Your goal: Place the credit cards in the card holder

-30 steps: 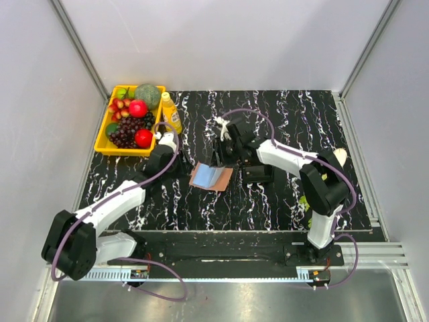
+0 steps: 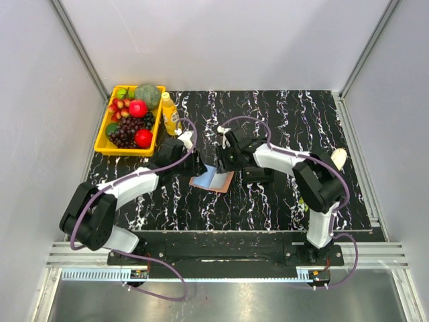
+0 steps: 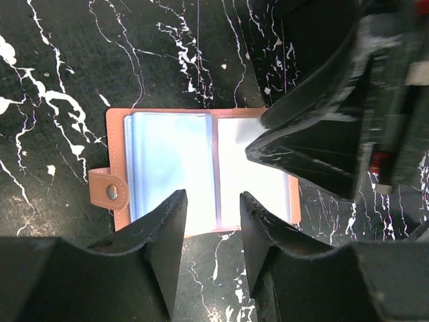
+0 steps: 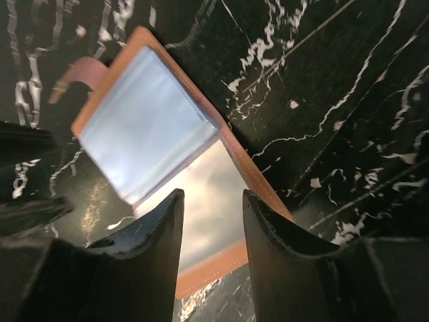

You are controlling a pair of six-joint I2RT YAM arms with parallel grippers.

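Observation:
The tan card holder [image 3: 117,157] lies open on the dark marble mat in all views, its blue-white left panel [image 3: 171,168] and white right panel [image 3: 261,184] facing up; loose cards cannot be made out. My left gripper hangs over the holder, fingers apart with nothing visible between them. My right gripper is over the holder from the other side, also open with nothing visible between its fingers; its dark body covers part of the holder's upper right in the left wrist view.
A yellow fruit basket [image 2: 102,144] and yellow bottle [image 2: 170,113] stand at the back left. A dark object [image 2: 258,176] lies right of the holder. The front and back centre of the mat are clear.
My left gripper has moved right to over the holder. My right gripper has shifted slightly right, and more of the holder's right panel now shows white in the top view.

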